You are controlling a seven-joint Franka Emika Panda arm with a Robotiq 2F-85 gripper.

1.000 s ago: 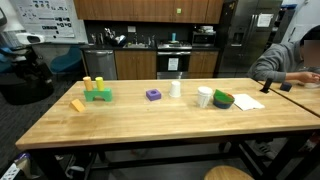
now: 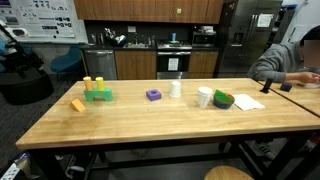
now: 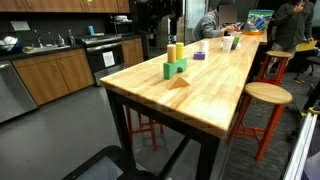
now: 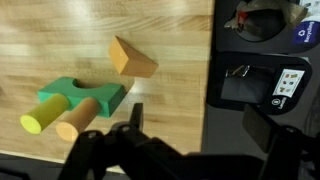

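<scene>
A green block (image 4: 85, 95) lies on the wooden table, a yellow cylinder (image 4: 42, 114) and an orange-tan cylinder (image 4: 77, 119) standing on it. Close by is a small orange wedge-shaped block (image 4: 131, 58), near the table's left end in exterior view 1. My gripper is open with its fingers far apart and nothing between them. From the wrist view, it is above the table's edge, with the wedge and green block off to its left. At the upper left of exterior view 1, the arm is partly cut off by the frame.
Farther along the table (image 2: 190, 123) stand a purple block (image 2: 153, 95), a white container (image 2: 175, 89), a white cup (image 2: 204, 97) and a bowl (image 2: 223, 100). A person (image 2: 290, 65) sits at the far right. Bare wood lies along the front.
At the left of exterior view 1, the arm and gripper have shifted and turned somewhat. The objects on the table have stayed in place.
</scene>
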